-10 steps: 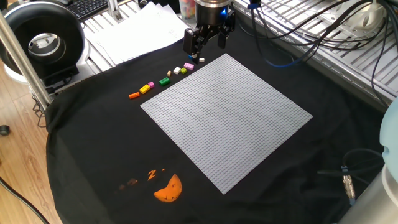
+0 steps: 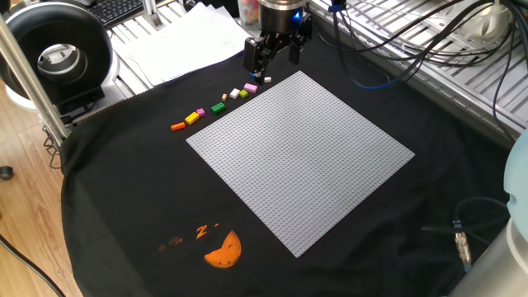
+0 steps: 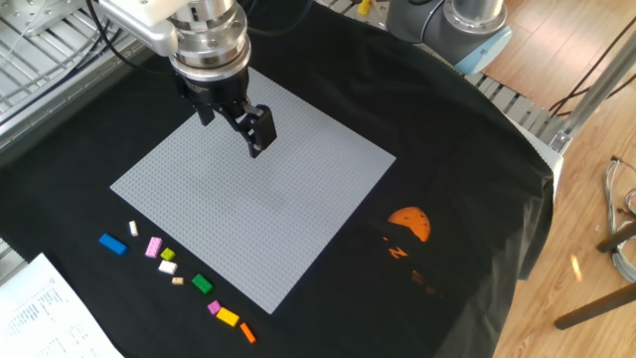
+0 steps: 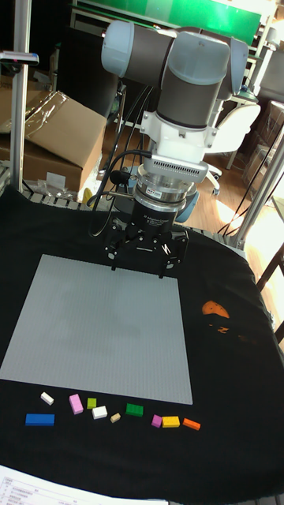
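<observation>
My gripper (image 4: 138,271) hangs above the grey studded baseplate (image 4: 92,337), its two fingers spread apart and nothing between them. In exterior view 2 the open gripper (image 3: 232,136) covers part of the bare plate. A row of loose bricks lies on the black cloth along one plate edge: a blue brick (image 3: 113,244), a small white one (image 3: 133,228), a pink one (image 3: 153,247), a lime one (image 3: 168,254), a green one (image 3: 202,283), a yellow one (image 3: 228,316) and an orange one (image 3: 247,332), among others. In exterior view 1 the gripper mostly hides the blue brick.
Paper sheets (image 2: 177,49) lie beyond the brick row. Cables (image 2: 412,54) run over the metal rack beside the cloth. An orange print (image 2: 223,250) marks the cloth. The cloth around that print is free of objects.
</observation>
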